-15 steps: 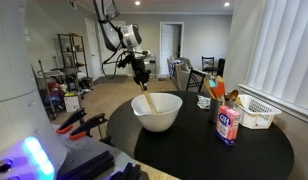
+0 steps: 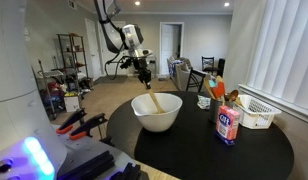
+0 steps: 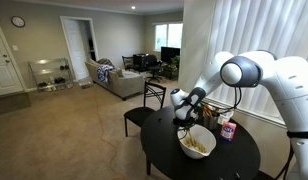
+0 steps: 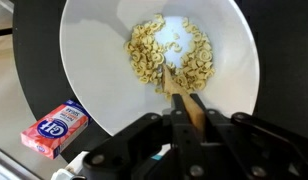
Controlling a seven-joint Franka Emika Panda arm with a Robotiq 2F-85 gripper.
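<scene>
A large white bowl (image 2: pixel 164 119) stands on the dark round table, with ring-shaped pieces (image 4: pixel 145 50) scattered and heaped on its floor. My gripper is above the bowl, shut on a light wooden utensil (image 4: pixel 176 86). The utensil slants down into the bowl, and its lower end reaches the ring pieces. In exterior view 1 the same gripper (image 2: pixel 146 88) shows over the bowl's far-left side. The second exterior view has the bowl (image 3: pixel 197 149) beneath the arm, with the gripper small and hard to make out.
A red-and-white box (image 2: pixel 227 122) stands on the table right of the bowl. Behind it are a holder with several utensils (image 2: pixel 230 104) and a white basket (image 2: pixel 256 113). Bare table (image 2: pixel 194 157) lies in front of the bowl.
The gripper and the utensil have shifted slightly within the bowl, and the arm's wrist has turned a little. The bowl and box stay where they were.
</scene>
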